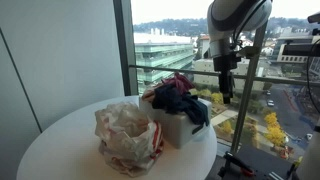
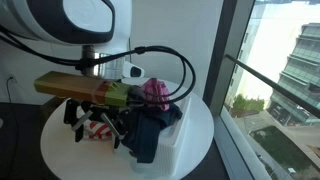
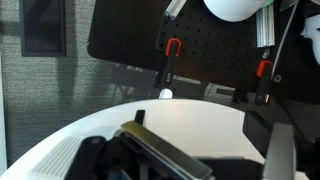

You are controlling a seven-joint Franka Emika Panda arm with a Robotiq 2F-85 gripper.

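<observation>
My gripper [image 1: 226,97] hangs in the air at the table's right side in exterior view 1, apart from the things on the table. In the wrist view its fingers stand apart over the white tabletop [image 3: 195,118], and nothing shows between them. A white box [image 1: 181,131] sits on the round table, heaped with dark blue cloth [image 1: 180,103] and some dark red cloth [image 1: 177,83]. Beside it lies a crumpled whitish plastic bag [image 1: 125,128] with red marks. In exterior view 2, the arm hides part of the bag; dark cloth [image 2: 148,135] and pink cloth [image 2: 155,91] show in the box.
The front and left of the round table [image 1: 60,145] are bare. Past its edge, the wrist view shows a black perforated plate [image 3: 205,42] with red-handled clamps [image 3: 172,52] by the robot's base. Large windows [image 1: 165,50] stand behind the table.
</observation>
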